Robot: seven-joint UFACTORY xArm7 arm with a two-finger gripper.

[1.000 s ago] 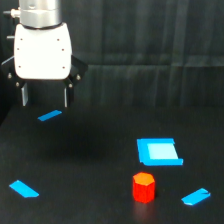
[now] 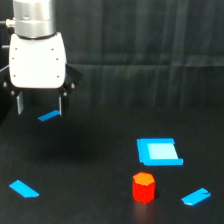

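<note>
My white gripper [image 2: 40, 105] hangs at the upper left. Its dark fingers stand wide apart, with nothing visible between them, so it is open. A red-orange hexagonal block [image 2: 143, 187] rests on the black table at the lower right, well away from the gripper. Behind the block, a white square [image 2: 161, 151] lies on the table, bordered by blue tape along its top and left sides.
Short blue tape strips lie on the table: one [image 2: 24, 189] at the front left, one [image 2: 196, 197] right of the block, another [image 2: 49, 115] near the gripper. Dark curtains [image 2: 140, 55] close off the back. Mid-table is clear.
My gripper has moved slightly left and lower in the view, still open. The red block, white square and tape strips look unmoved.
</note>
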